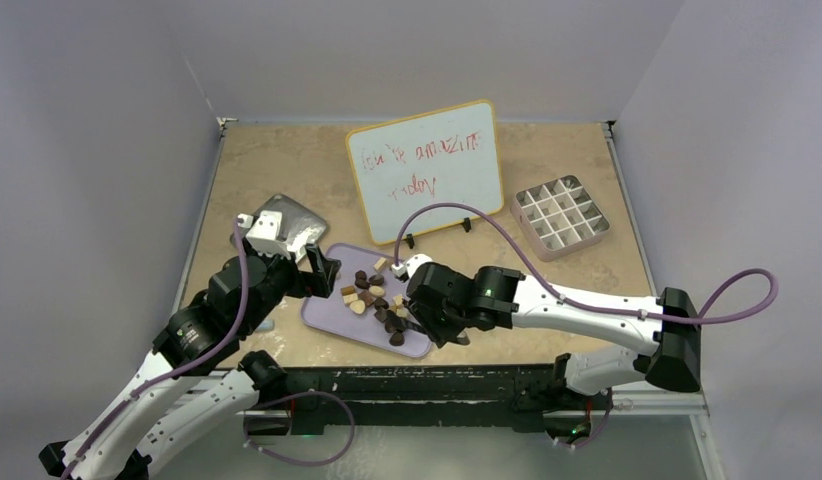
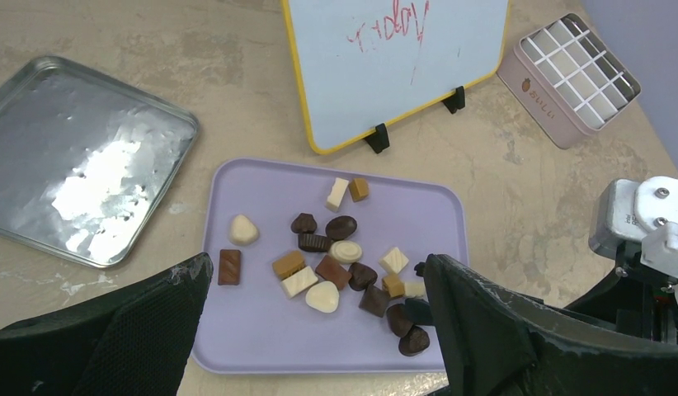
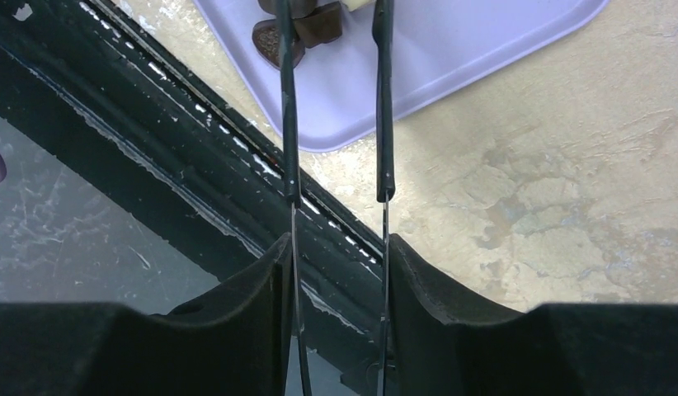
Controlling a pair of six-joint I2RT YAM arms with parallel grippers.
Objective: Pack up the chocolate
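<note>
Assorted dark, milk and white chocolates lie on a lilac tray (image 2: pixel 270 330). A pink box with a white grid of compartments (image 1: pixel 559 214) stands at the back right, with no chocolates visible in it. My left gripper is open above the tray, nothing between its fingers. My right gripper is part open, holding a pair of tongs, their long dark tips down among the dark chocolates (image 3: pixel 319 25) at the tray's right front; whether they touch one is unclear, as the tips run out of the right wrist view.
A metal tray (image 2: pixel 88 165) lies at the left. A whiteboard (image 1: pixel 425 170) on black stands is behind the lilac tray. The table's dark front edge (image 1: pixel 407 380) runs close below the tray. Bare table lies between tray and box.
</note>
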